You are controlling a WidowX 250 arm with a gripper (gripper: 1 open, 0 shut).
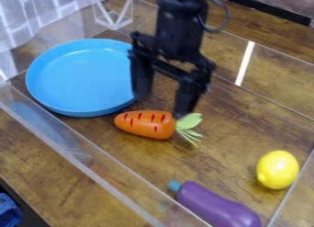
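Note:
My gripper (164, 84) is a blurred dark shape in the upper middle, open, above an orange toy carrot (147, 123) with green leaves. A blue plate (72, 79) lies to the left. A yellow lemon (277, 169) is at the right and a purple eggplant (218, 205) at the bottom right.
The wooden surface (252, 102) is clear at the right behind the lemon. A clear plastic edge runs along the lower left, and a small blue object (7, 210) sits in the bottom left corner.

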